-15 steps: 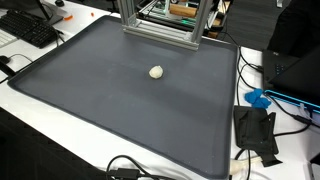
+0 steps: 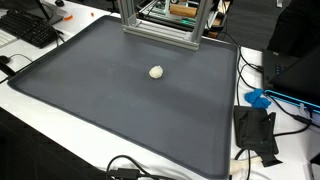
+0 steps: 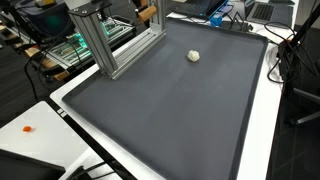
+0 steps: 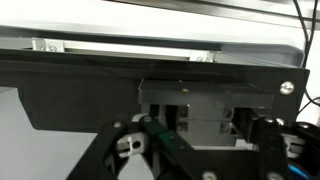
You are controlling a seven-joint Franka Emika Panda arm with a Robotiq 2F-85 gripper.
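In the wrist view my gripper stands with its fingers apart, in front of a long black panel (image 4: 80,100). A dark, shiny rectangular piece (image 4: 205,88) shows at the gap; whether the fingers touch it I cannot tell. Neither exterior view shows the gripper. A small round whitish object (image 2: 156,72) lies alone on the grey mat, also visible as a pale lump (image 3: 194,56) in the second exterior view.
A silver metal frame (image 2: 165,35) stands at the mat's far edge. A keyboard (image 2: 28,28) sits at far left, and a blue item (image 2: 257,98) and black pouch (image 2: 255,130) at right. Most of the grey mat (image 2: 120,110) is clear.
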